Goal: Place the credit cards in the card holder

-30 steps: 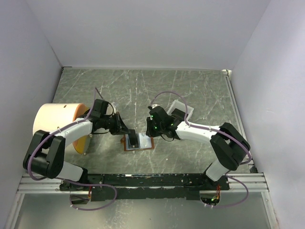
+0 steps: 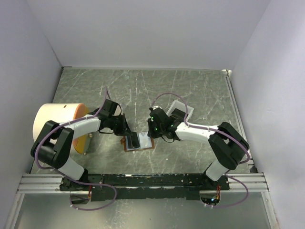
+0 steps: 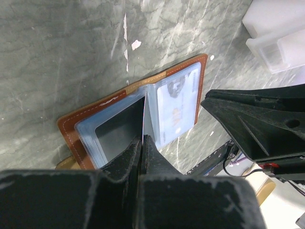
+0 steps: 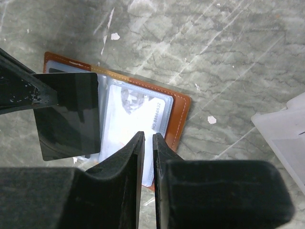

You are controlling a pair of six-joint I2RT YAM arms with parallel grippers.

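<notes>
A brown card holder (image 3: 97, 107) lies spread out, with clear sleeves on both sides of its fold; a pale printed card (image 4: 138, 112) shows in the right sleeve. My left gripper is shut on a black card, which stands above the left half and appears edge-on in the left wrist view. Behind it a dark panel (image 3: 119, 129) fills the left sleeve; whether that is another card I cannot tell. Over the holder's right half is my right gripper, its fingertips close together with a narrow gap and nothing visible between them.
A white translucent tray (image 2: 189, 109) with a dark item (image 2: 178, 114) inside stands behind the right arm. At the left lies a big cream-coloured roll-shaped object (image 2: 55, 119) beside the left arm. The grey marbled table (image 2: 138, 90) is bare behind the holder.
Over the last second my left gripper has shifted slightly right and towards the front with the black card, which tilted and swung a little over the holder. The right arm has barely moved.
</notes>
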